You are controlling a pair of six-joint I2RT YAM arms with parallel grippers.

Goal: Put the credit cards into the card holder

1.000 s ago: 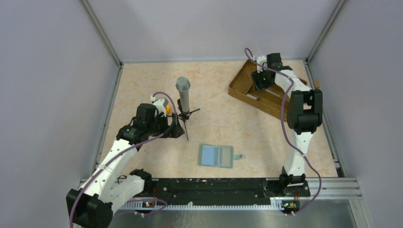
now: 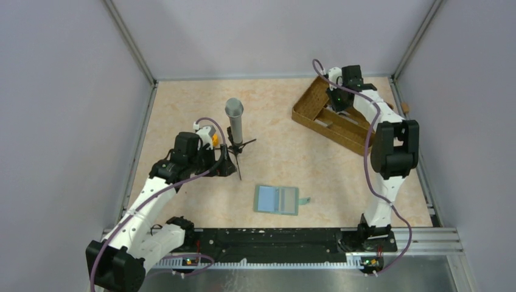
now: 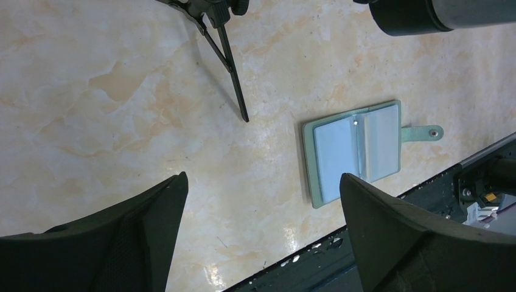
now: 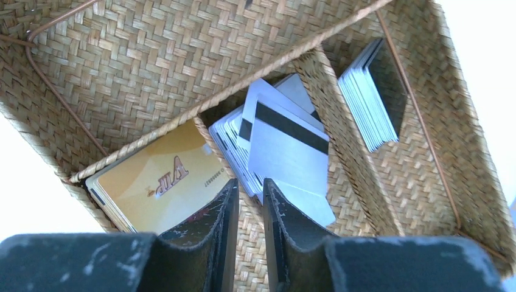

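The card holder [image 3: 334,155], pale green with a snap strap, lies open on the table's front part; its sleeves look pale blue and clear. Inside the woven box, the right wrist view shows white cards with dark stripes [image 4: 289,146] fanned in the middle compartment, gold cards [image 4: 164,176] at left and a card stack [image 4: 368,97] on edge at right. My right gripper is over the near-left edge of the white cards, its fingers close together with a narrow gap; whether a card is pinched there is unclear. My left gripper stands open and empty, left of the holder.
Woven walls and dividers of the box [image 2: 304,118] surround the right gripper at the back right. A grey cylinder on a black tripod [image 2: 234,118] stands right beside the left gripper. The table's middle is clear.
My right gripper has shifted slightly to the right and rearward within the box, and its forearm has moved a little right. The left arm and card holder have not moved.
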